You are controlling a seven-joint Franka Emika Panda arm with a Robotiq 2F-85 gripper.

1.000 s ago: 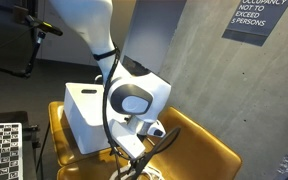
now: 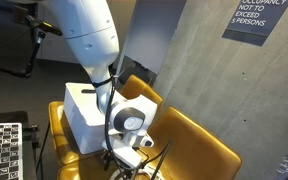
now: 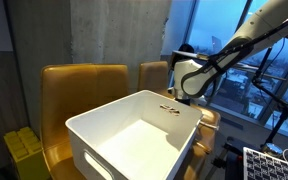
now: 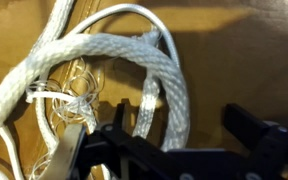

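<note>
A bundle of white braided rope (image 4: 94, 45) lies looped on the brown seat, with frayed strands at the left of the wrist view. My gripper is open low over it, and one thick strand passes between the spread fingers, nearer the left one. Whether the fingers touch the rope is unclear. In exterior view 1 the gripper (image 2: 126, 160) points down at the seat, partly lost among dark cables, with a bit of the rope (image 2: 149, 173) showing beside it. Exterior view 2 hides the fingertips behind the white box (image 3: 134, 135).
The white open-topped box (image 2: 84, 120) stands close beside the arm on the tan seats. Seat backs (image 2: 194, 145) and a concrete wall (image 2: 214, 80) rise behind. A yellow block stack (image 3: 24, 155) stands at the left of exterior view 2.
Over the last second the arm has come down toward the seat, with a slight shift left in exterior view 1. The box has stayed in place.
</note>
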